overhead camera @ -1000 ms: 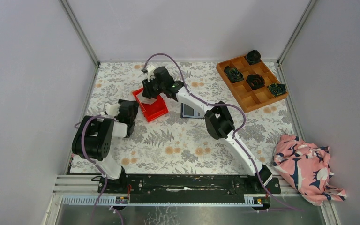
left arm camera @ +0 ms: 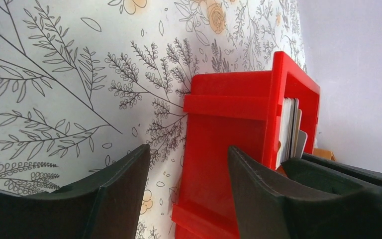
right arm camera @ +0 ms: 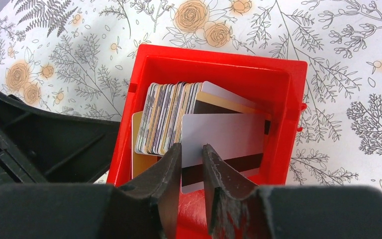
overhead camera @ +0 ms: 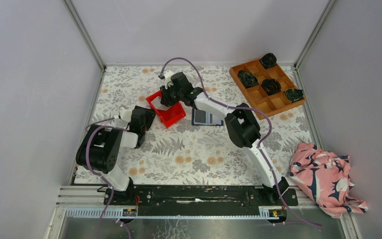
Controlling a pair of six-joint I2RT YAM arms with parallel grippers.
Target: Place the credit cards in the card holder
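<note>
The red card holder (overhead camera: 171,115) stands tilted in the middle-left of the table. In the right wrist view it holds a stack of cards (right arm camera: 164,117) standing on edge, with a loose silver card (right arm camera: 229,134) lying slanted over its right part. My right gripper is over the holder at that card, its fingertips a small gap apart; whether they touch the card is unclear. My left gripper stands open at the holder's left side, its right finger beside the red wall, the other over the tablecloth.
A wooden compartment tray (overhead camera: 258,99) with dark coiled items is at the back right. A dark flat card case (overhead camera: 208,119) lies under the right arm. Pink patterned cloth (overhead camera: 323,177) lies outside at the right. The front middle of the table is clear.
The red holder and my right gripper have shifted rightward over the last second, and my left gripper has moved slightly right with them.
</note>
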